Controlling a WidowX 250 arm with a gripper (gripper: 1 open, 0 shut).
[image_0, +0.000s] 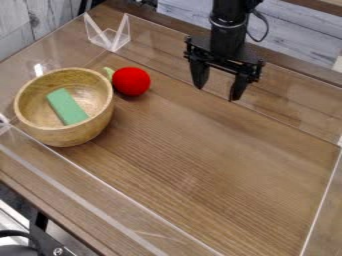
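My black gripper (222, 62) hangs over the back centre of the wooden table; its fingers are open. To its left lies a red ball (131, 81). A wooden bowl (94, 122) at the left holds a green block (66, 108). A small green stem sticks out at the left end of the ball.
A white wire-like holder (110, 32) stands at the back left. The table's middle and front right (214, 180) are bare. Pale walls or edges border the back and right, and dark cables show at the bottom left corner.
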